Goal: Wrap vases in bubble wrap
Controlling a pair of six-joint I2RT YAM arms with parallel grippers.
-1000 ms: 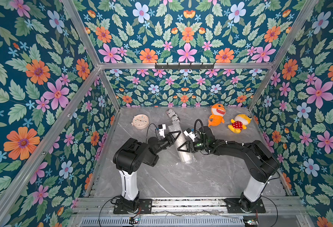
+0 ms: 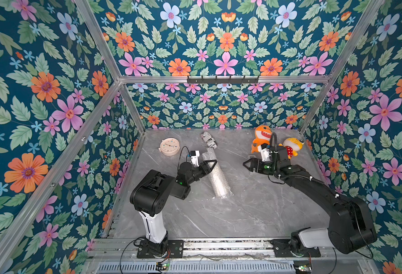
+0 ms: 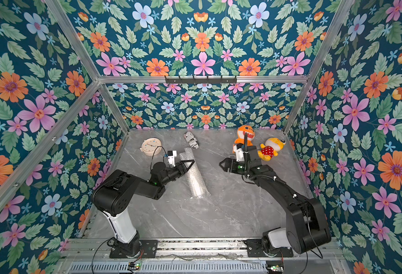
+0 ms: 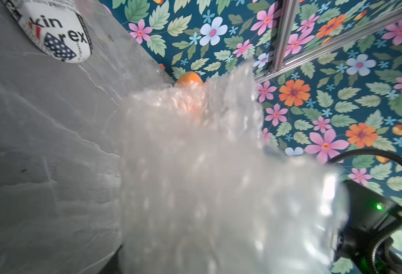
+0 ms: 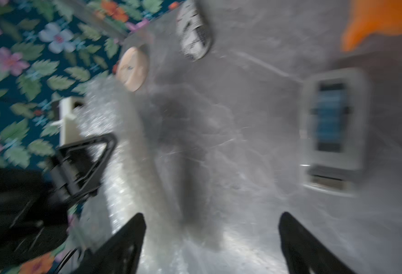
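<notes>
A long roll of clear bubble wrap slants across the middle of the grey table; whatever is inside it cannot be made out. My left gripper is shut on its upper part, and the wrap fills much of the left wrist view, hiding the fingertips. Off to the right of the roll, my right gripper is apart from it. The right wrist view shows its blurred fingers spread wide with nothing between them. No bare vase shows.
A beige round clock and a printed shoe-like object lie at the back left. An orange shark toy and a yellow plush sit back right. A white tape dispenser with a roll of bluish tape lies near my right gripper. The front table is clear.
My right gripper has drawn away from the roll to the right and now stands in front of the toys. The left gripper has stayed nearly in place at the wrap.
</notes>
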